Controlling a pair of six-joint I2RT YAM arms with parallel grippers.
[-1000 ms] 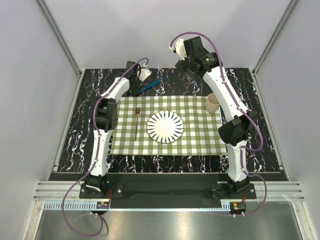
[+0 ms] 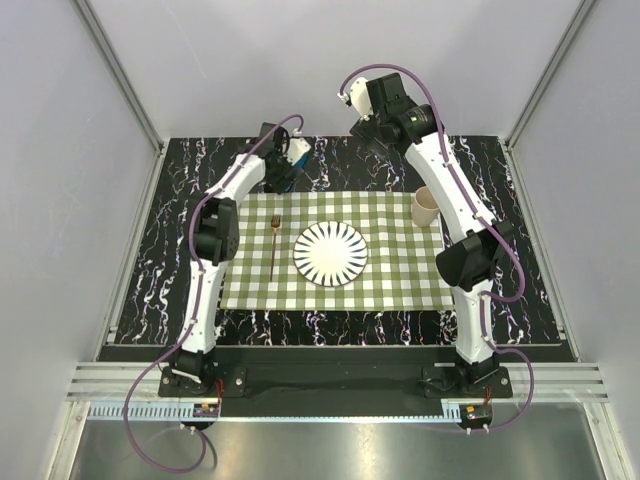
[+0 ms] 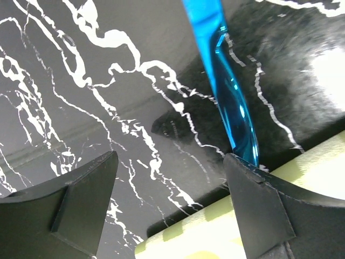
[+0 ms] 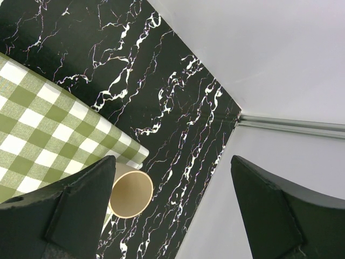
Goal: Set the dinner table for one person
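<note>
The blue knife (image 2: 304,159) rests on the dark marble table behind the placemat, standing steeply away from it. Above its near end hovers my left gripper (image 2: 279,182), open. In the left wrist view the knife (image 3: 223,81) runs down to the right-hand finger (image 3: 259,194), its lower end at or just behind that fingertip; the gap between the fingers is empty. A white plate with black rim marks (image 2: 331,253) lies mid-placemat, a fork (image 2: 275,245) to its left. The beige cup (image 2: 425,206) stands at the placemat's back right. My right gripper (image 2: 366,133) is open and empty at the back.
The green-and-white checked placemat (image 2: 400,280) covers the middle of the table; its edge (image 3: 215,232) shows close to the left gripper. Walls bound the back and sides, with the back wall (image 4: 226,43) near the right gripper. Right of the plate, the cloth is bare.
The knife has turned from a shallow slant to a much steeper one, its far end swinging left. My left gripper has shifted slightly right. The right arm has stayed still.
</note>
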